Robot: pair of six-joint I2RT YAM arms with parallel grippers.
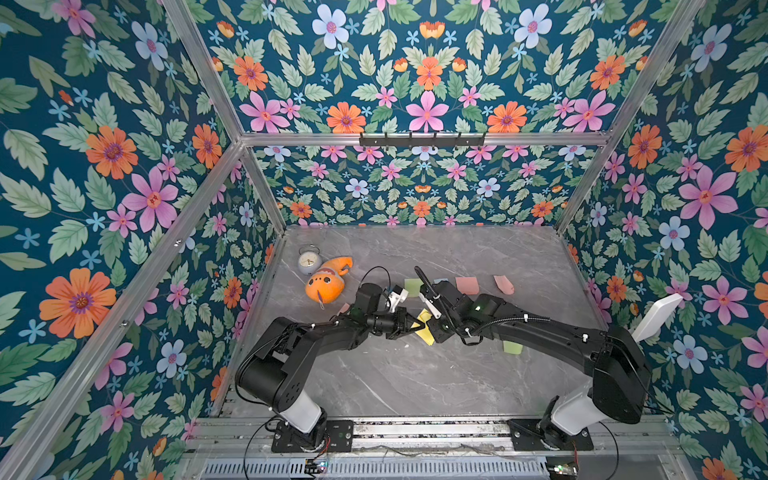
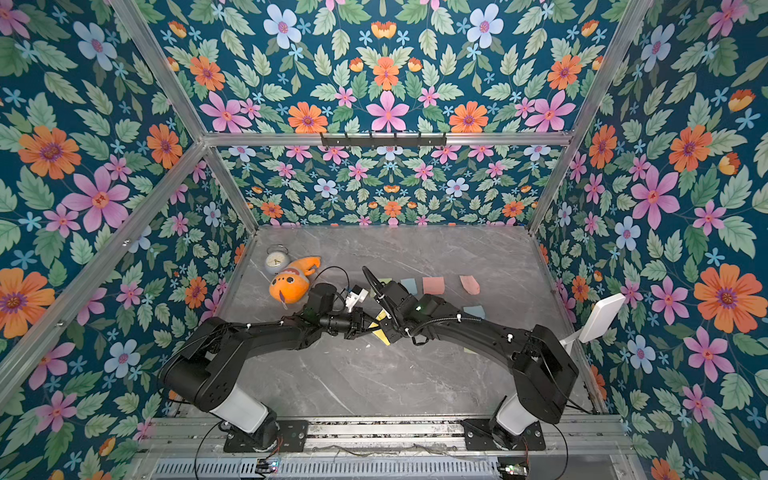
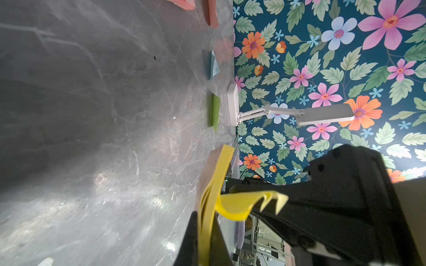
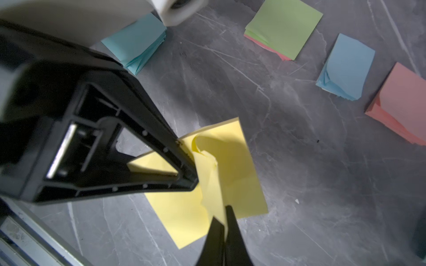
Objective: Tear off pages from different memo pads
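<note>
A yellow memo pad point(image 4: 239, 173) is held off to the middle of the table, its top page curled up and crumpled. In the left wrist view my left gripper is shut on the pad point(image 3: 219, 164), gripping it edge-on. My right gripper is shut at the curled page, whose strip runs down to its fingertips in the right wrist view; whether it pinches the paper is unclear. The two grippers meet at the pad in both top views.
Blue point(image 4: 344, 62), green point(image 4: 284, 24) and pink point(image 4: 401, 99) pads lie behind. An orange plush toy point(image 1: 325, 284) and a clock point(image 1: 309, 260) sit at the back left. The front middle of the table is clear.
</note>
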